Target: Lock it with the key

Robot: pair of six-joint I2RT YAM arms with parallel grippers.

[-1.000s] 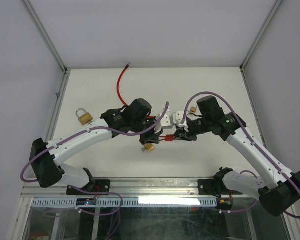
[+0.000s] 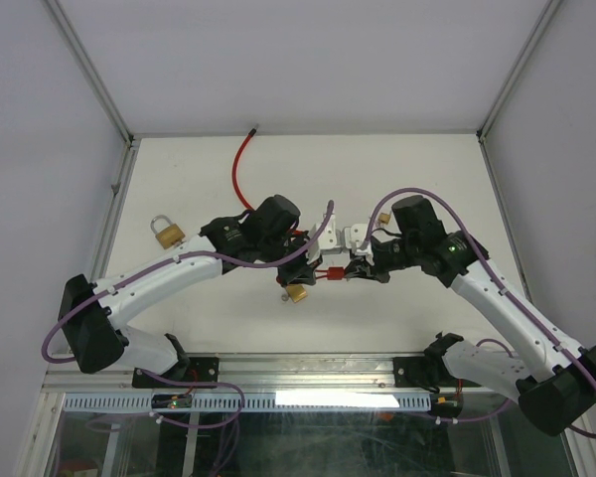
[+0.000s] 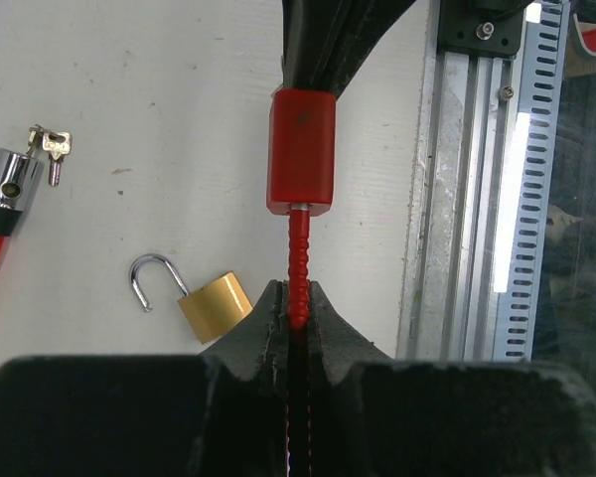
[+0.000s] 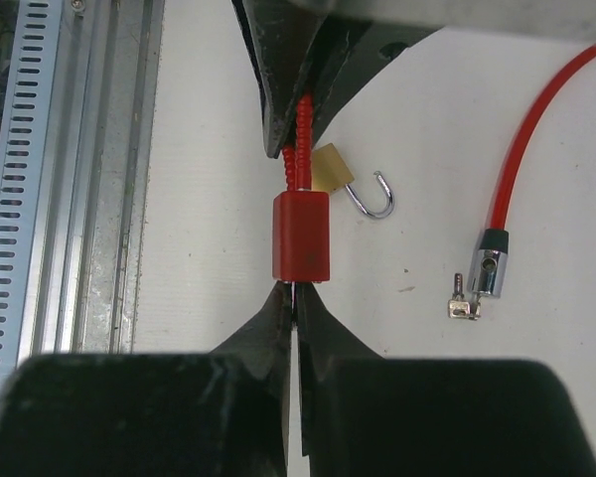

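Note:
A red padlock (image 3: 301, 149) hangs between my grippers in the middle of the top view. My left gripper is shut on its red ribbed shackle. My right gripper is shut at the body's opposite end; whether anything thin, such as a key, is between its fingertips cannot be clearly seen. A small key (image 3: 54, 164) is at the silver lock end (image 4: 489, 268) of a red cable (image 4: 524, 139) on the table.
An open brass padlock (image 3: 216, 307) lies below the grippers. A larger brass padlock (image 2: 171, 236) lies at the left. A metal rail (image 3: 454, 199) runs along the table's front edge. The back of the table is mostly clear.
The right arm has shifted very slightly toward the front of the table. The left arm and the red padlock look unchanged.

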